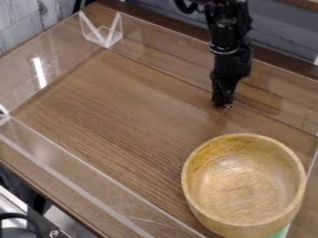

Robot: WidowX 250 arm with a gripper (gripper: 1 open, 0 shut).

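The black gripper (pixel 224 100) hangs from the arm at the top centre-right, its tip low over the wooden table (pixel 112 112), at or very near the surface. It looks shut, with nothing visible between its fingers, though the dark tip is hard to make out.
A large, light wooden bowl (pixel 243 218) fills the front right. A clear rack-like object (pixel 102 33) stands at the back left. The middle and left of the tabletop are clear. The table's back edge runs behind the arm.
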